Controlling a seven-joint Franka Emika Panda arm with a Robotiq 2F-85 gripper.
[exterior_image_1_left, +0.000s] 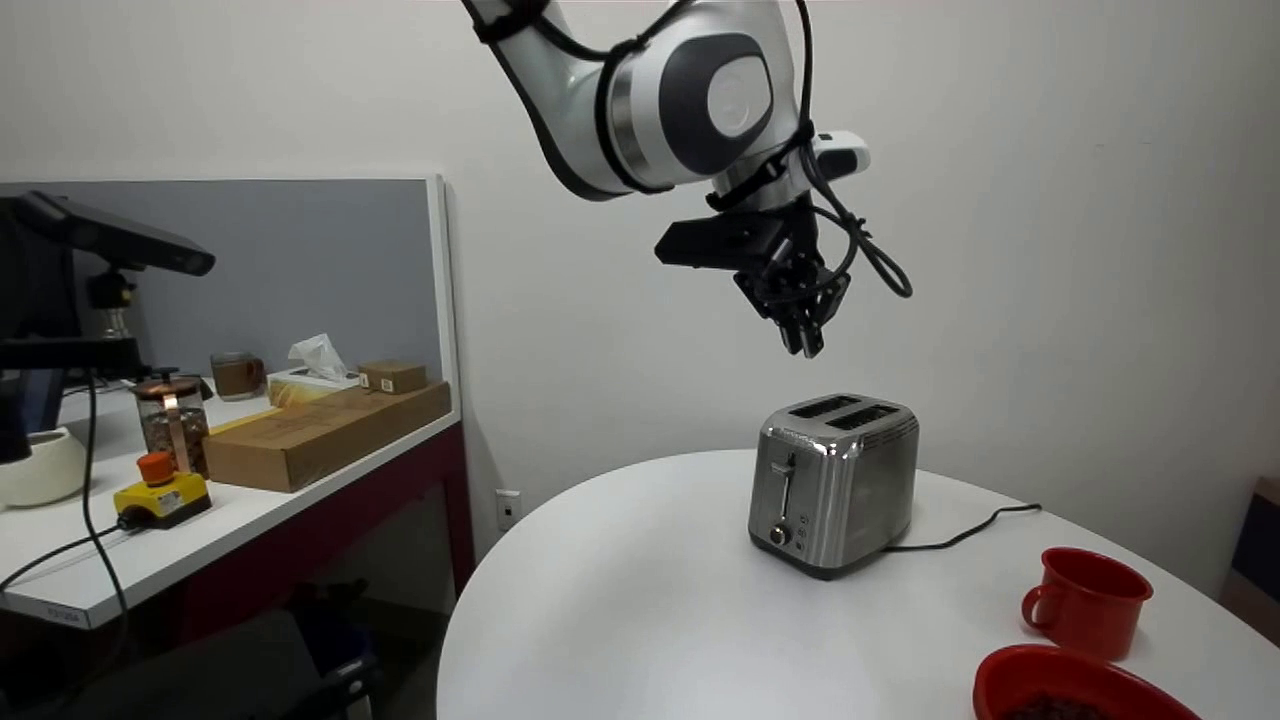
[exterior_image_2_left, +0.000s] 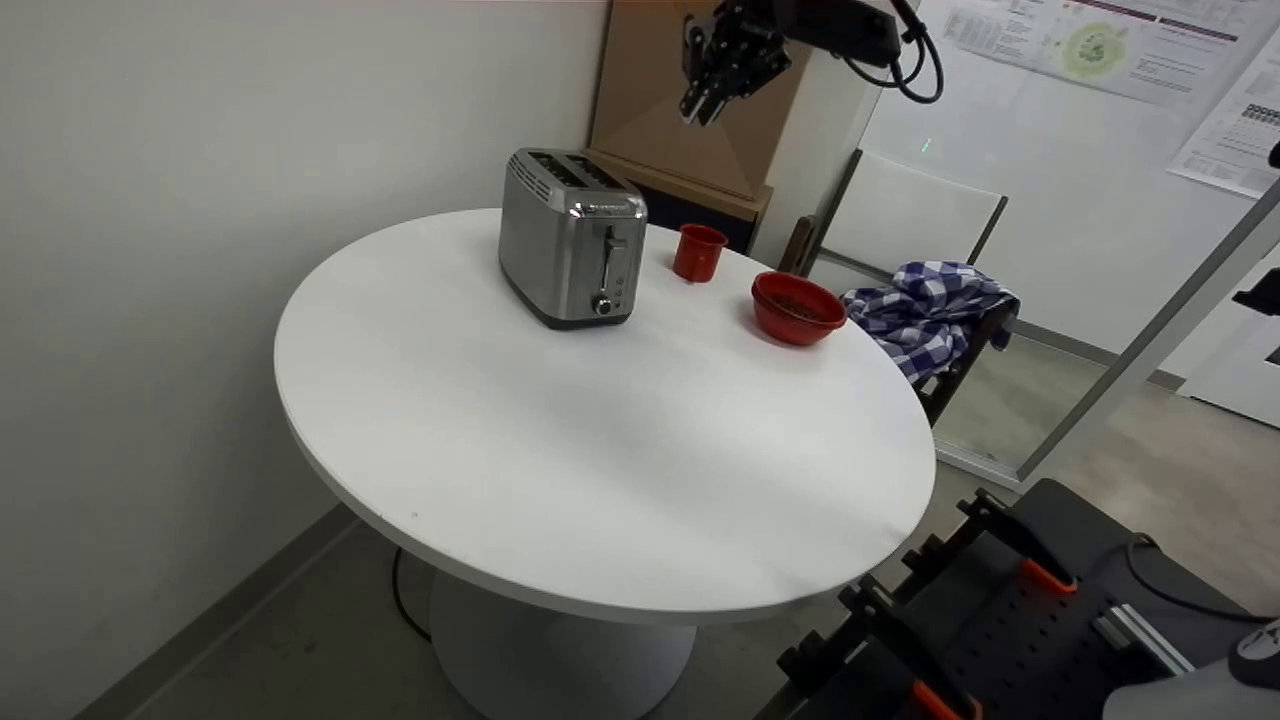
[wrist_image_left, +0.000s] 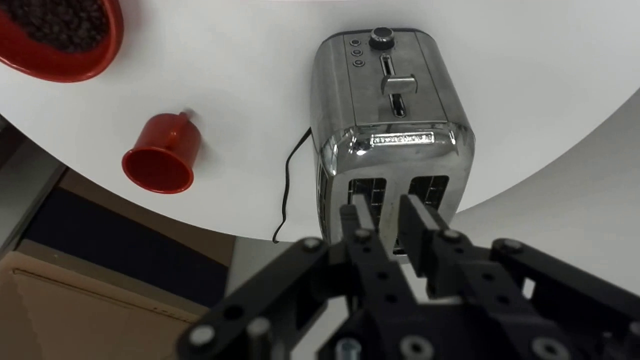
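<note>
A silver two-slot toaster (exterior_image_1_left: 834, 486) stands upright on the white round table (exterior_image_1_left: 600, 576), its slots facing up. My gripper (exterior_image_1_left: 803, 342) hangs in the air above the toaster in the first exterior view, clear of it. Seen from the wrist, the two fingertips (wrist_image_left: 358, 210) overlap the toaster's slots, with a narrow gap between them and nothing held there. The fingers are only part open. The second exterior view puts the gripper (exterior_image_2_left: 699, 110) above and to the right of the toaster (exterior_image_2_left: 570, 240).
A red mug (exterior_image_1_left: 1089, 604) and a red bowl (exterior_image_2_left: 798, 308) of dark beans stand to one side of the toaster. Its black cord (exterior_image_1_left: 966, 534) trails towards the table's back edge. A wall rises behind the table. The table's front is clear.
</note>
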